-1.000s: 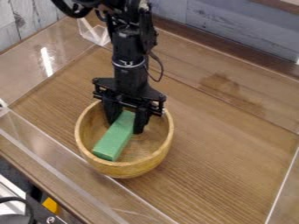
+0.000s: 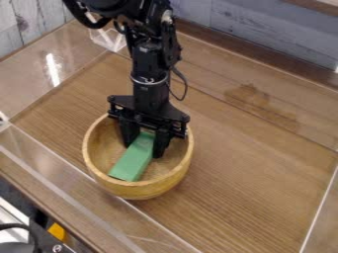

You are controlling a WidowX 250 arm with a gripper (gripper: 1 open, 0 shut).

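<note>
A wooden bowl point(image 2: 164, 178) stands on the table, with a green block point(image 2: 132, 163) lying slantwise inside it. My black gripper point(image 2: 145, 140) is lowered into the back of the bowl, around the upper end of the block. Its fingertips are dark and overlap, so whether they are closed on the block is unclear.
The wooden table point(image 2: 258, 148) is clear to the right and behind. A clear plastic edge runs along the left side, and a pale wall point(image 2: 264, 30) stands at the back.
My gripper has sunk a little deeper into the bowl over the block's upper end. The bowl has shifted very slightly left.
</note>
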